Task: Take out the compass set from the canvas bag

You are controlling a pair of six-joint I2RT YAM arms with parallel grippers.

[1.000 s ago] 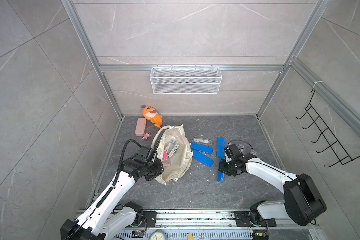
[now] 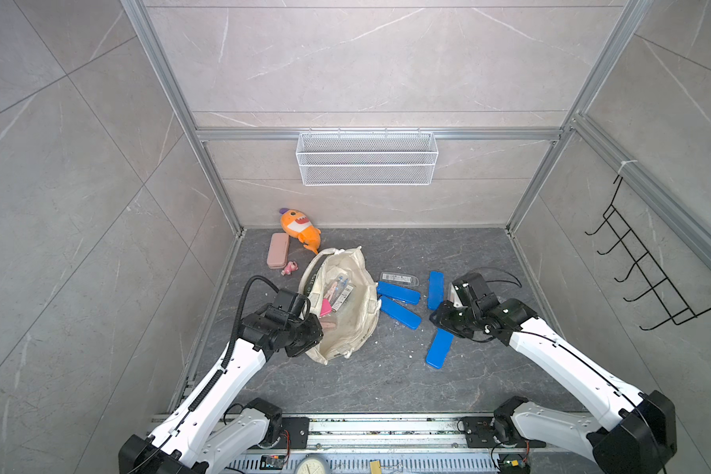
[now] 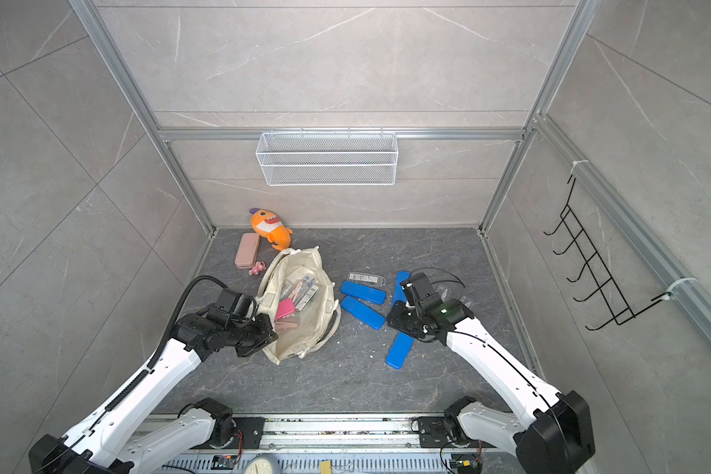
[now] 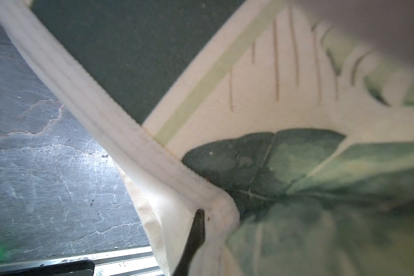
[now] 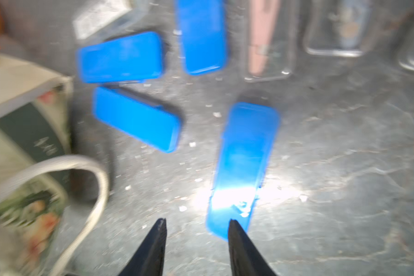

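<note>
The cream canvas bag stands upright, open at the top, at the centre, with clear cases and pink items inside. My left gripper is at its near-left rim, shut; the left wrist view shows a dark fingertip against the white hem. My right gripper hangs part open above the floor, just left of the near end of a blue case, nothing seen between its fingers. The right wrist view is blurred.
Several blue cases and clear cases lie right of the bag. A pink case, an orange plush toy and a small pink toy sit behind it. Bare floor lies in front.
My right arm has risen, lifting the gripper off the nearest blue case, which now lies slightly lower in the top left view. The left arm and bag look unchanged.
</note>
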